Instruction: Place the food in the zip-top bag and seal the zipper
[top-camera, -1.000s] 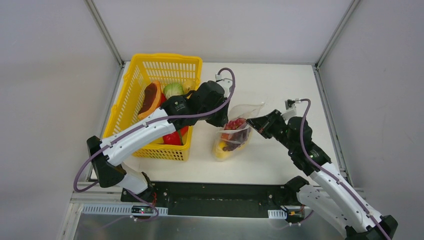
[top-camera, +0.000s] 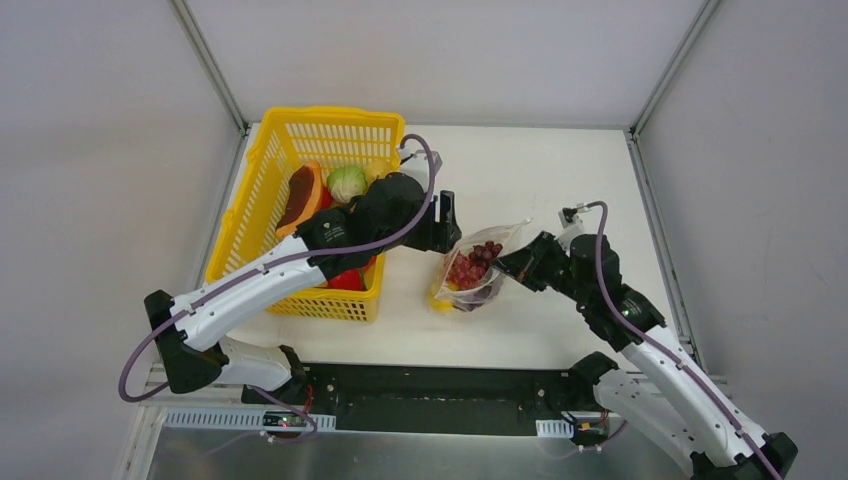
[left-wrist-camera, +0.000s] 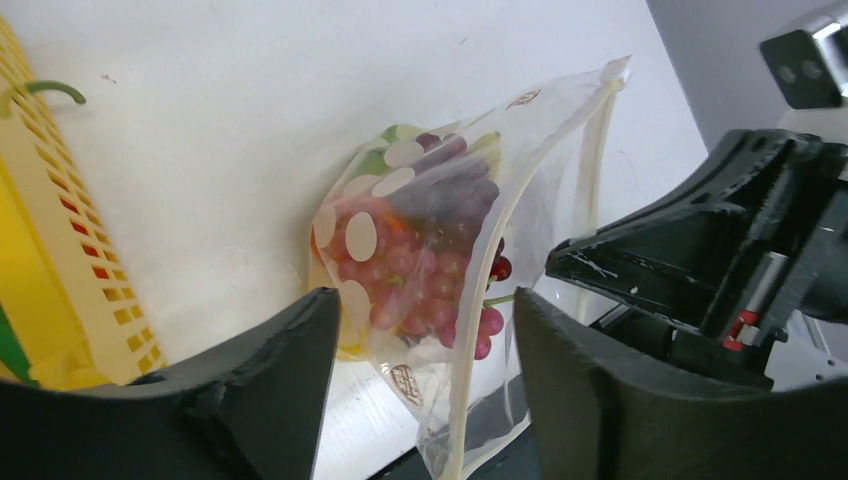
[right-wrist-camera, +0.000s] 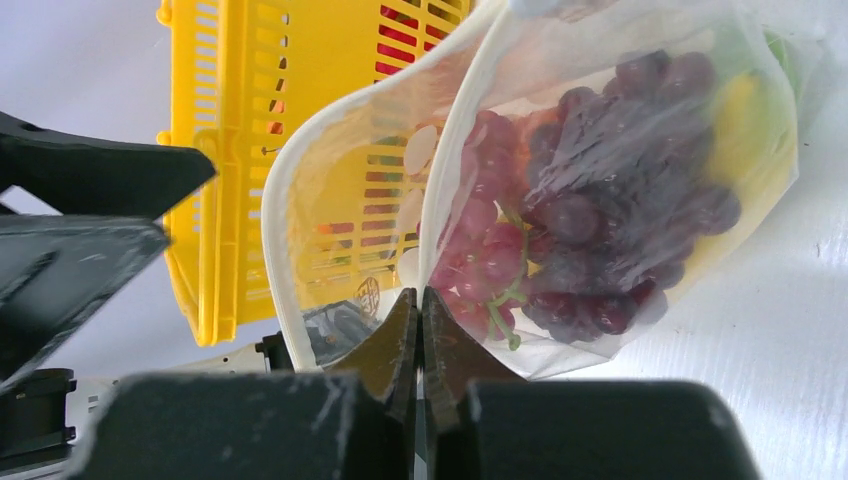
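A clear zip top bag (top-camera: 478, 265) stands on the white table with its mouth gaping, the zip strip curving along the rim (left-wrist-camera: 500, 225). Inside are red grapes (right-wrist-camera: 500, 262), dark grapes (right-wrist-camera: 590, 215) and something yellow (right-wrist-camera: 740, 125) low in the bag. My right gripper is shut on the thin rim of the bag, fingertips pressed together there. My left gripper is open, its fingers (left-wrist-camera: 300, 340) apart, with the bag's rim showing beyond and between them. From above, the left gripper (top-camera: 447, 222) is just up and left of the bag.
The yellow basket (top-camera: 235, 215) stands left of the bag, holding a papaya half (top-camera: 304, 198), a cabbage (top-camera: 347, 183) and red peppers (top-camera: 346, 280). My left arm reaches across it. Bare table (top-camera: 560, 170) lies behind the bag.
My left gripper has shifted left near the bag and turned so its separated fingers show from above. The bag's mouth has changed shape and leans toward the right gripper, which moved slightly.
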